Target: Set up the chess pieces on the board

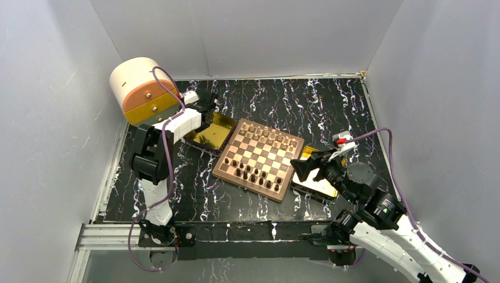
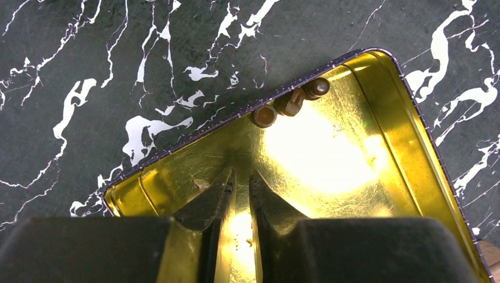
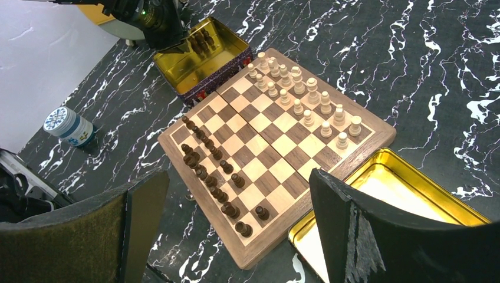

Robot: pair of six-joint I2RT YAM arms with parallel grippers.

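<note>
In the left wrist view, my left gripper is over the gold-lined tin [image 2: 368, 112], its fingers a narrow gap apart with nothing between them. Three dark pieces lie along the tin's far wall: one with its round end up [image 2: 265, 116], an angular one [image 2: 290, 104] and a round-topped one [image 2: 317, 88]. On the wooden board [image 3: 382, 134], light pieces [image 3: 312, 84] stand on the far side. Several dark pieces [image 3: 230, 210] stand along the opposite side. My right gripper [image 1: 301, 169] hangs open and empty near the board's right corner.
A second gold tray [image 3: 383, 171] sits right of the board, partly under the right gripper. A small blue-and-white jar [image 3: 69, 126] stands on the marble at left. A drawer unit [image 1: 144, 88] fills the back left. Marble behind the board is clear.
</note>
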